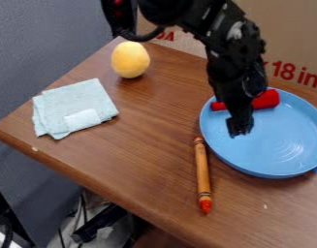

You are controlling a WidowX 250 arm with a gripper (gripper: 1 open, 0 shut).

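Observation:
My black gripper (239, 118) hangs down over the blue plate (270, 145) at the right, in front of a red cylinder (262, 100) lying on the plate's back part. The gripper hides the middle of the cylinder, and whether its fingers are open or shut is unclear. An orange crayon (203, 174) lies on the wooden table to the left of the plate, pointing toward the front.
A folded pale cloth (73, 105) lies at the table's left, and a yellow ball (130, 58) sits at the back. A cardboard box (294, 48) stands behind the plate. The table's middle is clear.

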